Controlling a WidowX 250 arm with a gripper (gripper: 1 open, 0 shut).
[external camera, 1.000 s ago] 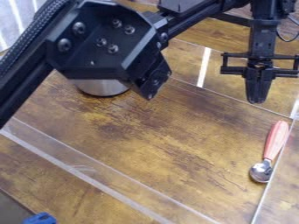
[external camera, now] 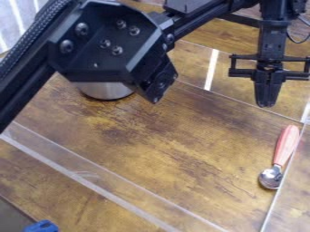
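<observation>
My gripper (external camera: pixel 266 95) hangs at the upper right over the wooden table (external camera: pixel 145 163), its narrow fingers shut with nothing visible between them. Below it, near the right edge, lies an ice cream scoop (external camera: pixel 284 147) with a red handle and a metal head toward the front. A metal pot or cylinder (external camera: pixel 103 91) stands at the left, partly hidden behind my arm.
A blue object (external camera: pixel 40 226) sits at the lower left corner beside a dark edge. Tape strips cross the table. The middle of the table is clear.
</observation>
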